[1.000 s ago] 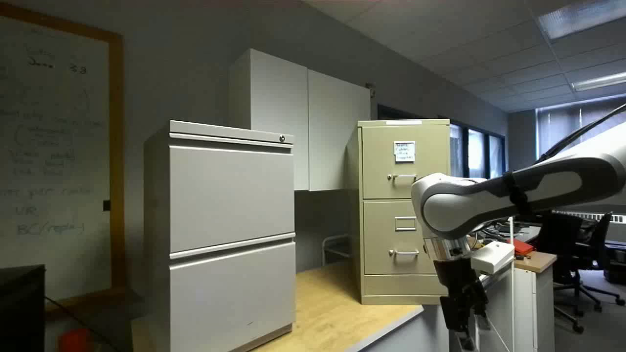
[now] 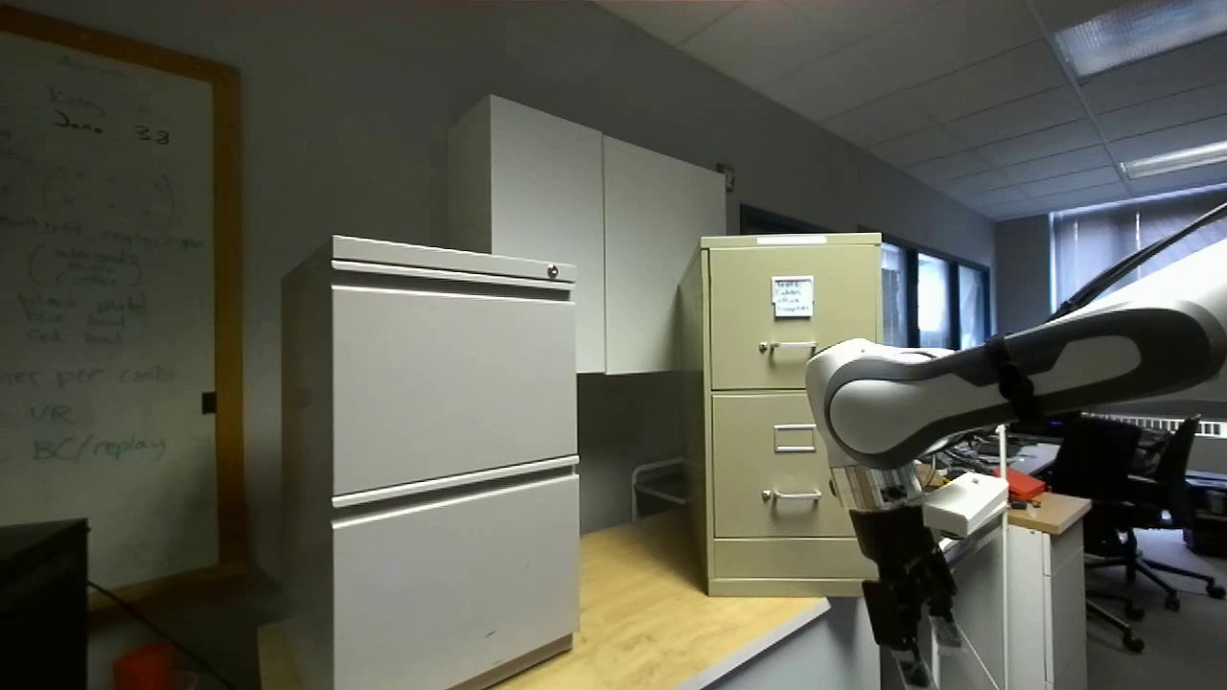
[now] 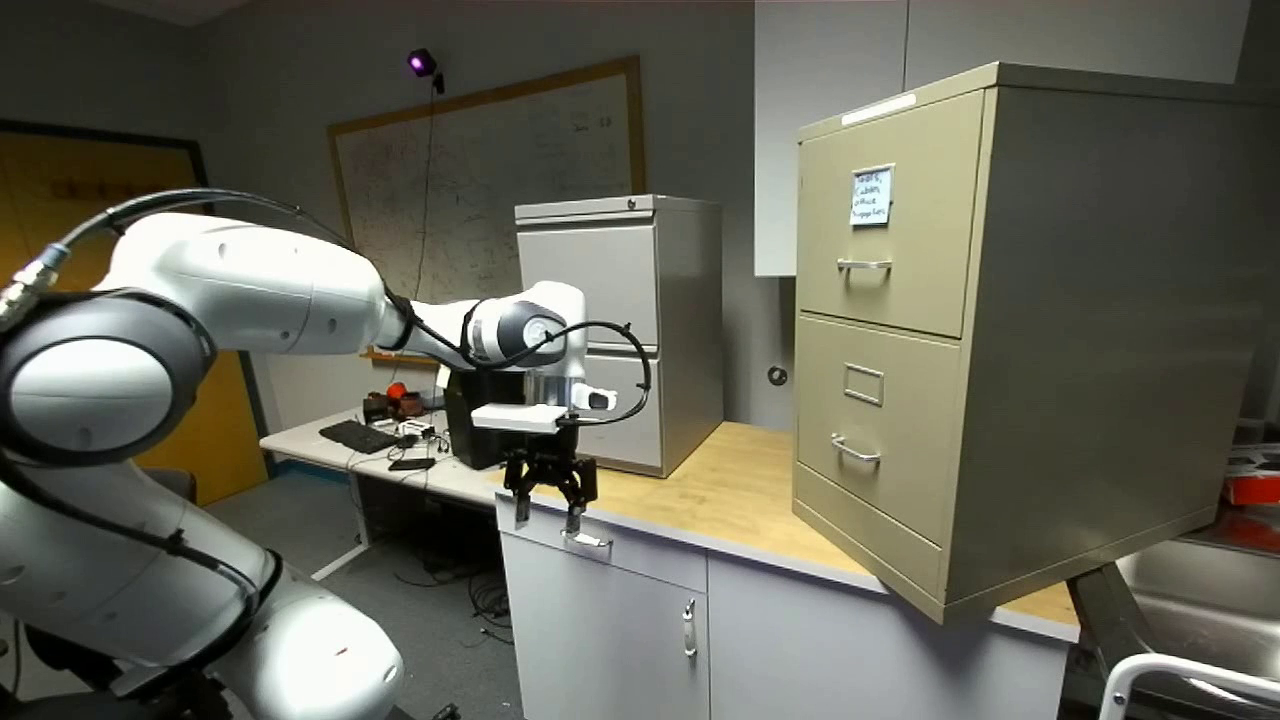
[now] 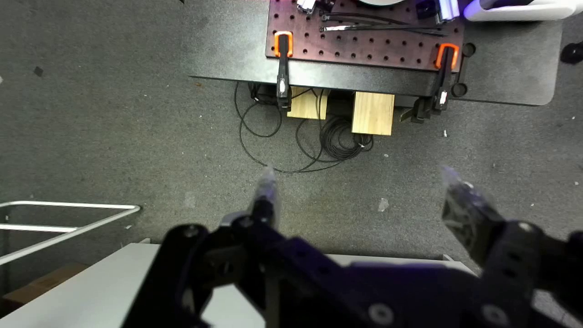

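Observation:
My gripper point(image 3: 548, 514) points downward in front of the counter, its fingers apart and nothing between them. In the wrist view, bare floor shows between the spread fingertips. Behind it on the counter stands a light grey two-drawer cabinet point(image 2: 455, 391), both drawers closed. A beige filing cabinet point(image 3: 882, 348), its two drawers also closed, stands on the same counter, to the right of my gripper in exterior view 2. Its upper drawer bears a handwritten label point(image 3: 872, 196). No contact shows between the gripper and either cabinet.
A wooden counter top point(image 3: 720, 498) runs between the cabinets, with a handled drawer and door below. The wrist view shows a dark perforated board point(image 4: 360, 46) clamped to a table, coiled cable point(image 4: 344, 136) on the floor, and a white tubular frame point(image 4: 71, 232) at left.

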